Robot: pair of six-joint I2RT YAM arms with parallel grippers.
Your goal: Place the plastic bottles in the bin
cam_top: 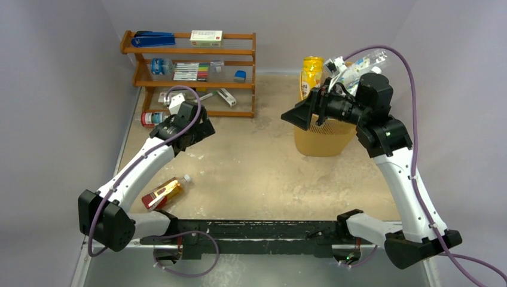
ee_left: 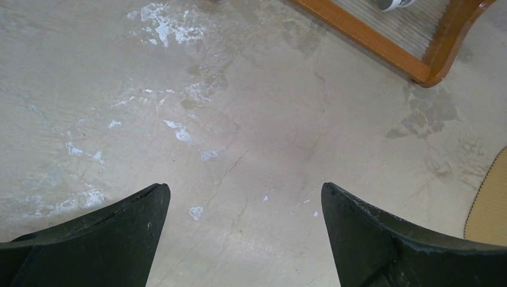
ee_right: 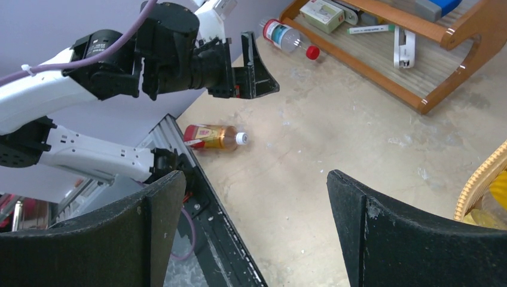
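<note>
An amber bottle with a white cap [cam_top: 170, 191] [ee_right: 221, 137] lies at the table's front left. A clear red-capped bottle [cam_top: 153, 118] [ee_right: 290, 39] lies at the shelf's lower left. The yellow bin [cam_top: 323, 143] at the back right holds bottles and a yellow can. My left gripper hangs over bare table, open with nothing between its fingers. My right gripper is over the bin's left part in the top view, apart, with nothing seen between its fingers.
A wooden shelf [cam_top: 191, 51] with boxes, pens and a small blue bottle stands at the back left. The middle and front right of the table [cam_top: 251, 167] are clear. Grey walls border both sides.
</note>
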